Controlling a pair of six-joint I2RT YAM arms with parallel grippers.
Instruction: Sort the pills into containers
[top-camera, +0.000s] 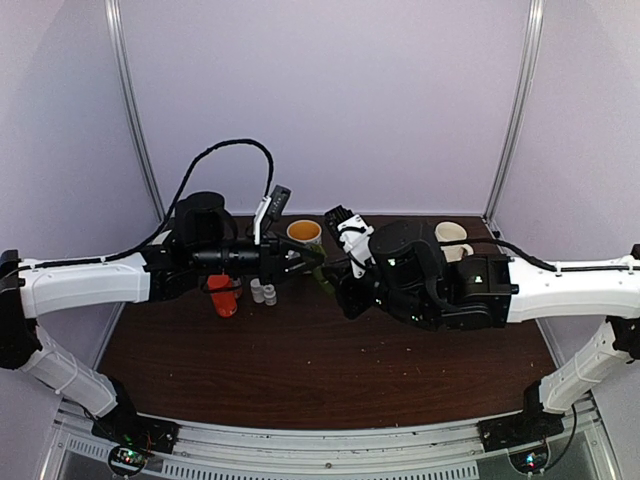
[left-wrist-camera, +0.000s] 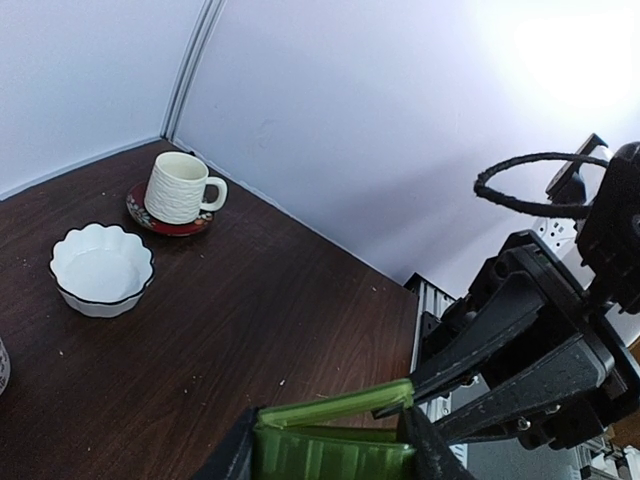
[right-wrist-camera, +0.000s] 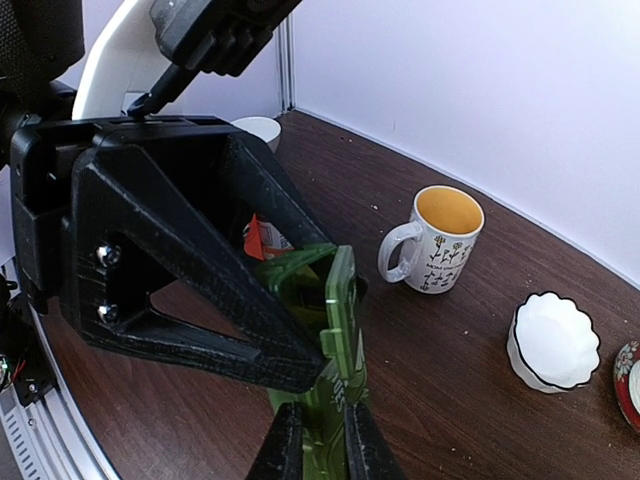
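A green box-like container with a raised lid is held above the table between my two arms. My left gripper is shut around its body, one finger on each side. From the opposite side, my right gripper is shut on the lid edge, and its fingertips also show beside the lid in the left wrist view. Standing on the table at the left are an orange-red bottle and small white vials. I see no loose pills, and the container's inside is mostly hidden.
Behind the grippers stands a white mug with an orange inside. A fluted white bowl and a cream mug on a red saucer occupy the back right. The front of the table is clear.
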